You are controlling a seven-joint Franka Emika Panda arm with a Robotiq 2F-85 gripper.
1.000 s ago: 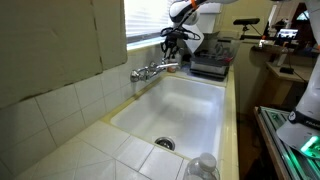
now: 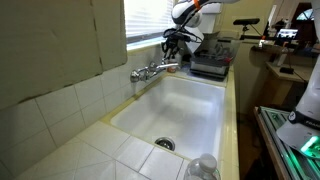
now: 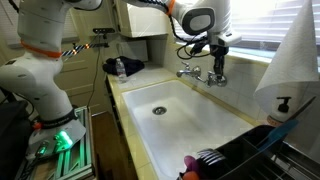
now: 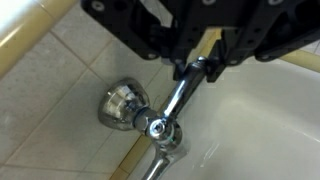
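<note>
A chrome wall-mounted faucet (image 3: 196, 72) spans the tiled wall above the white sink (image 2: 178, 115). In the wrist view, its nearer chrome lever handle (image 4: 184, 92) reaches up from a round valve base (image 4: 122, 103) to between the dark fingers. My gripper is shut on that lever's end. From the second exterior view, the gripper (image 3: 218, 76) points down at the faucet's handle nearer the dish rack. The contact is too small to make out in the first exterior view, where the gripper (image 2: 167, 52) is beside the faucet.
A black dish rack (image 3: 250, 150) with utensils stands at the near end of the sink. A clear bottle (image 3: 121, 70) is on the far counter. White paper or cloth (image 3: 288, 60) hangs at the right. The basin is empty.
The arm's wrist and gripper have shifted and tilted slightly by the faucet handle. The rest of the scene looks the same.
</note>
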